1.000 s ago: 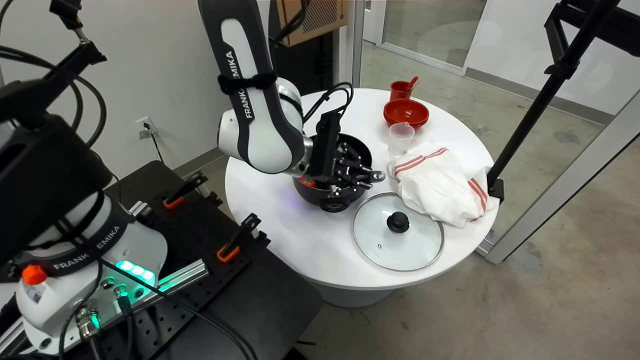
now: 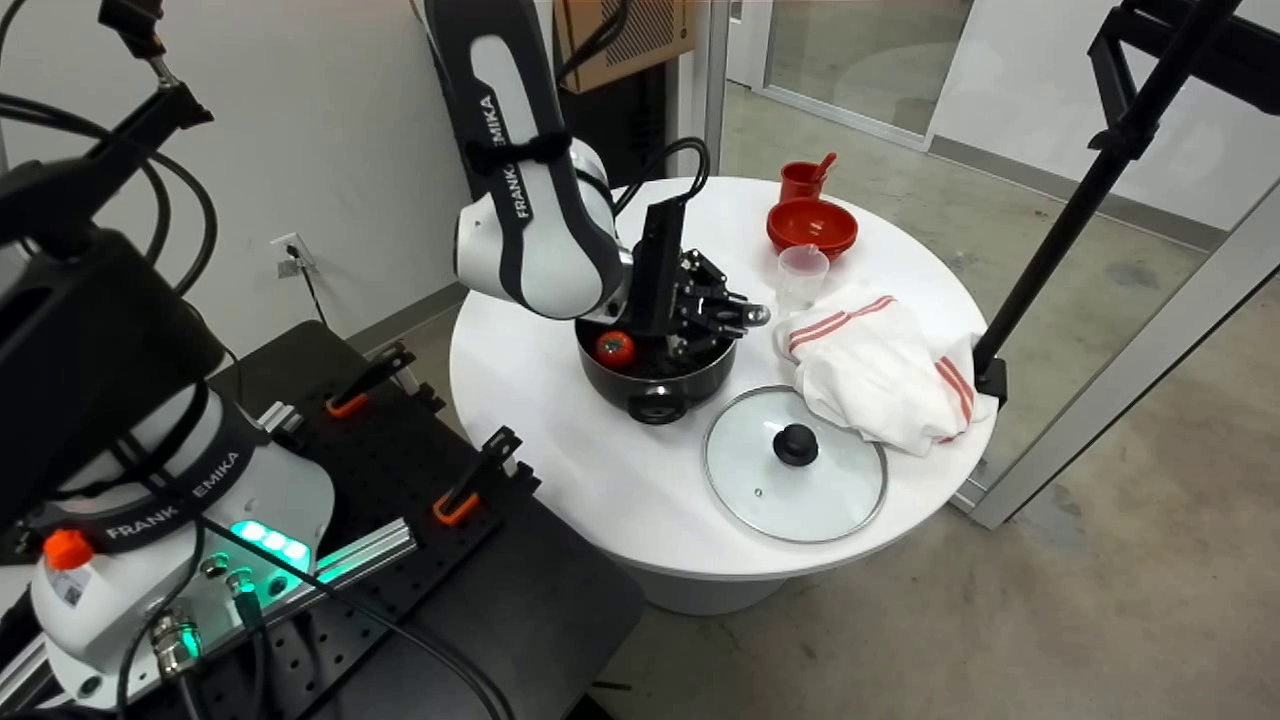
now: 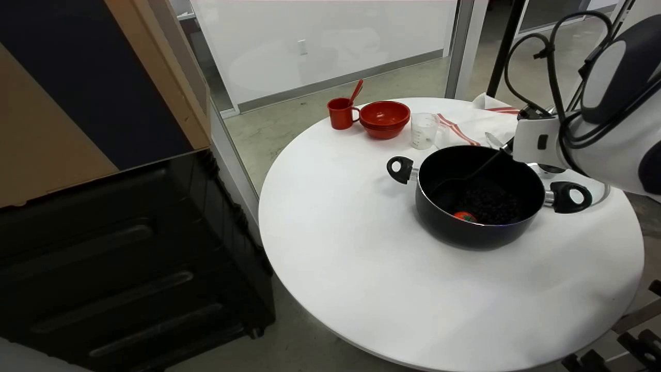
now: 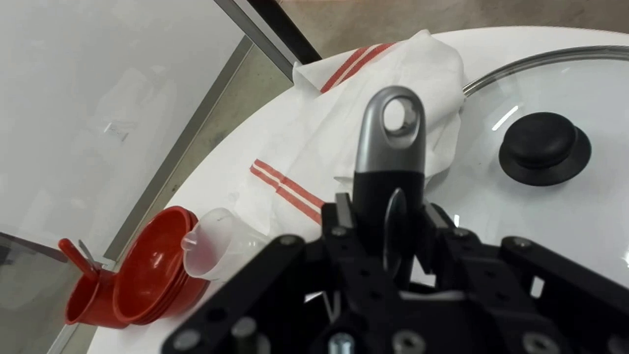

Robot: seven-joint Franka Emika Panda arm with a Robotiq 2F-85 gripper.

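My gripper is shut on the handle of a utensil [image 4: 392,135], black with a grey end that has a hanging hole. In exterior view 2 the utensil's dark shaft [image 3: 489,164] slants down into a black two-handled pot [image 3: 477,235]. Its lower end is lost against the dark inside. Small dark pieces [image 3: 492,201] and a red tomato [image 3: 465,216] lie in the pot. Exterior view 1 has the gripper [image 2: 720,314] over the pot [image 2: 636,390], hiding part of it; the tomato [image 2: 615,349] shows at the left inside.
A glass lid [image 2: 768,498] lies near the table's edge, beside a white red-striped towel [image 2: 882,378]. Farther back are a clear measuring cup [image 2: 801,282], red bowls [image 2: 812,226] and a red mug [image 2: 800,182]. Bare white table [image 3: 347,248] lies left of the pot in exterior view 2.
The arm and gripper have shifted a little toward the back of the table, still with the utensil. The pot has slid slightly back and left, and more of the tomato shows.
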